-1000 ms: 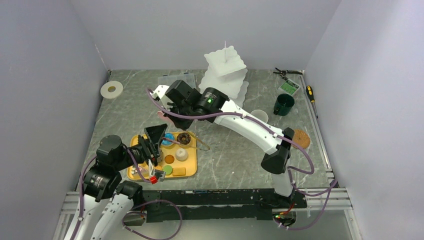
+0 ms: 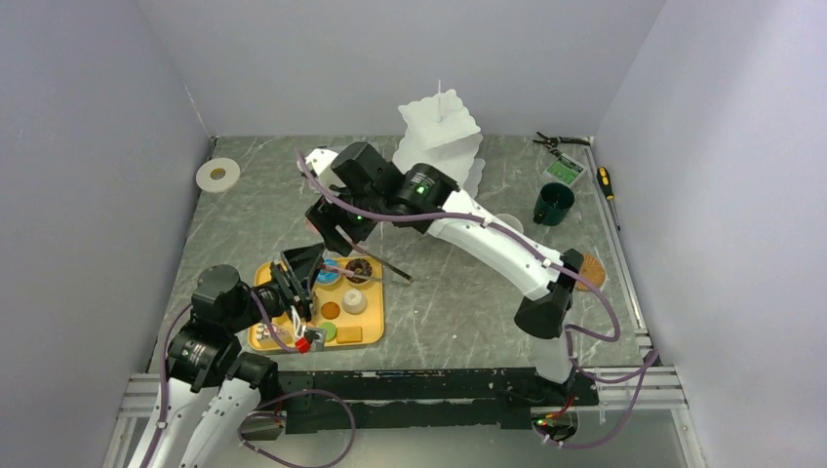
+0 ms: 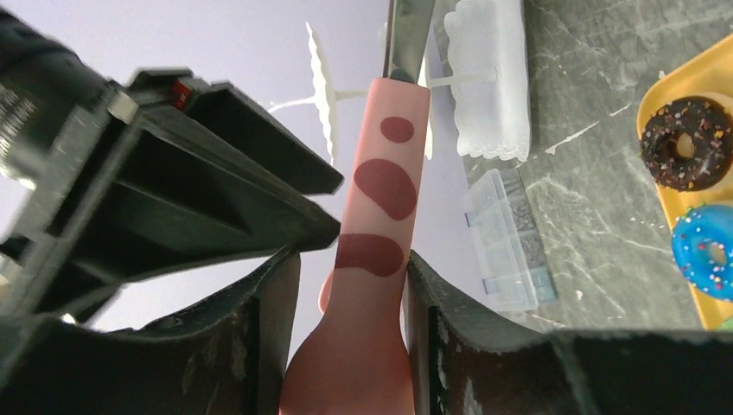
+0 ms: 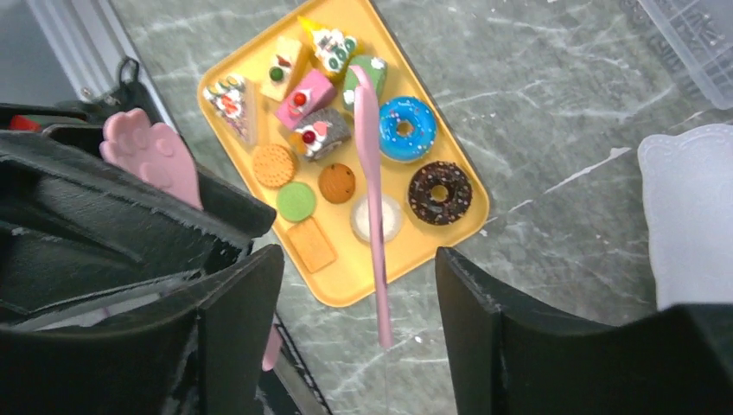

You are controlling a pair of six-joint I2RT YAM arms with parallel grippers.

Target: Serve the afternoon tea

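My left gripper (image 2: 310, 255) is over the yellow tray (image 2: 374, 322) of desserts. In the left wrist view, a pink utensil with darker patches (image 3: 380, 190) and a metal upper end runs between its fingers. My right gripper (image 2: 336, 229) is above and beside it. In the right wrist view, a slim pink utensil (image 4: 372, 173) lies across the view between the spread fingers, over donuts, cakes and macarons. Whether the right gripper grips it is unclear.
A white tiered stand (image 2: 439, 127) is at the back, with a clear plastic box (image 4: 683, 43) near it. A green mug (image 2: 554, 202), pliers, a screwdriver (image 2: 605, 190) and a round coaster (image 2: 591, 271) are on the right. The middle right table has my right arm stretched across it.
The right gripper has risen or shifted slightly toward the back left, with the utensil by it now angled differently. The left arm has barely moved.
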